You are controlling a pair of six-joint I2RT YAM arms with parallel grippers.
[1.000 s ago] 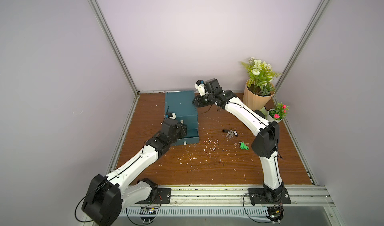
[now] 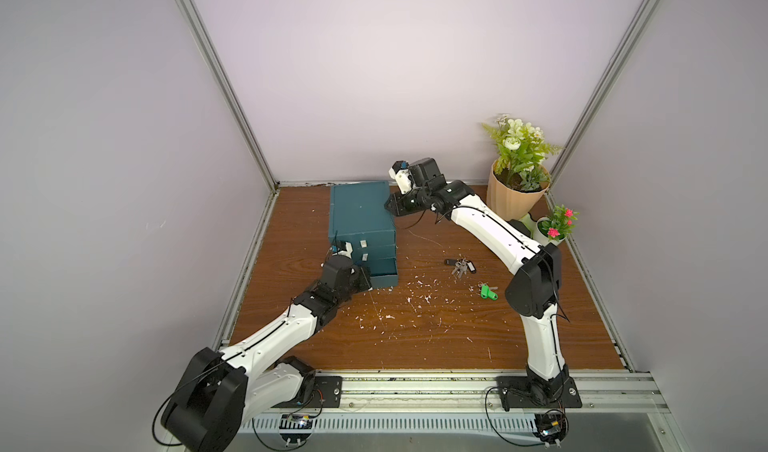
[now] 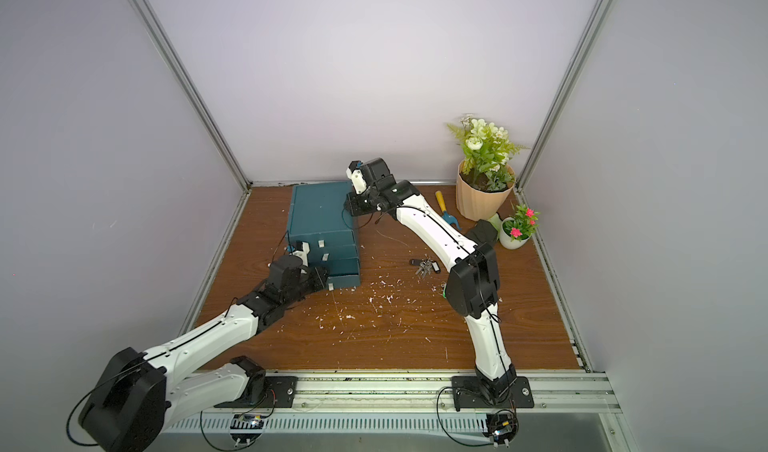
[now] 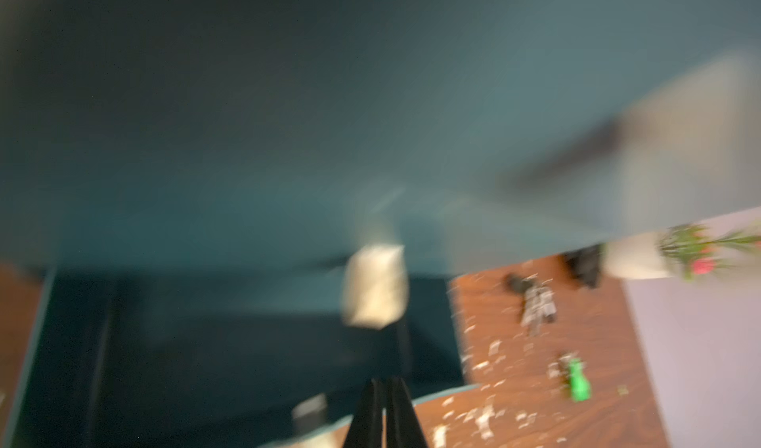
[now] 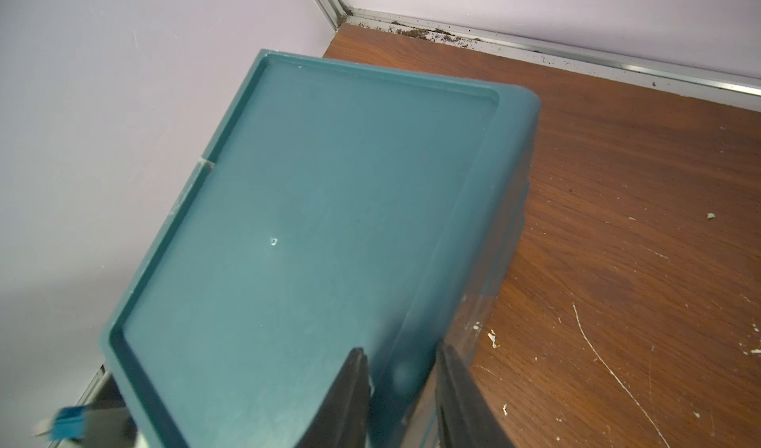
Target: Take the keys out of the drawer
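Observation:
The teal drawer box [image 2: 357, 205] has its lower drawer [image 3: 344, 280] pulled out at the front. My left gripper is at the drawer fronts, its fingertips close together; the blurred wrist view does not clearly show what is between them. My right gripper rests at the box top's right edge, fingertips apart, how far is hard to tell. A bunch of keys with fobs [image 2: 461, 267] and green keys [image 2: 488, 292] lie on the table, right of the box.
A large flower pot [image 2: 512, 198] and a small one [image 3: 512, 239] stand at the back right, near a yellow-handled tool [image 3: 440, 199]. The table [image 2: 424, 332] in front has scattered white scraps.
My left gripper has moved down and slightly left at the box front since about a second ago, uncovering more of the drawer fronts. The right arm is practically still.

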